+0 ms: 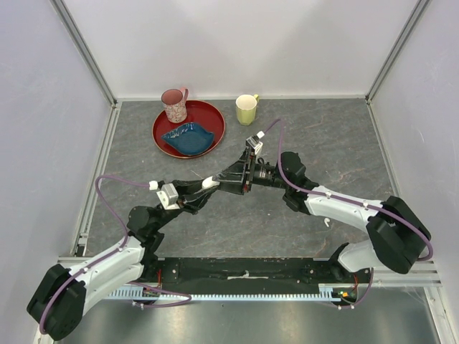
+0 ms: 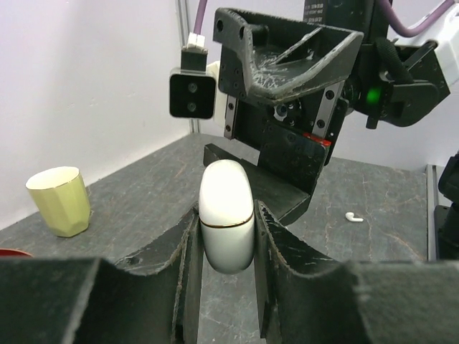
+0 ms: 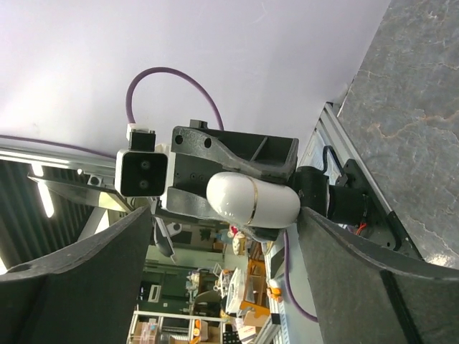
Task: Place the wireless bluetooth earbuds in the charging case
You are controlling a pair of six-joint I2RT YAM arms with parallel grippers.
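The white charging case (image 2: 226,193), closed with a thin gold seam, stands in the left wrist view between the fingertips of my left gripper, which is shut on it. My right gripper is at the case from the right; in the right wrist view its fingers are apart, with the white case (image 3: 252,199) in front of the gap. Whether they touch it cannot be told. In the top view the case (image 1: 210,183) is between both grippers. A small white earbud (image 1: 327,222) lies on the table at right, and shows too as an earbud (image 2: 353,217) in the left wrist view.
Toward the back left is a red plate (image 1: 159,136) bearing a blue dish (image 1: 188,139) and a patterned mug (image 1: 173,107). A pale yellow cup (image 1: 247,109) stands to its right. Open grey table (image 1: 337,129) surrounds the back right.
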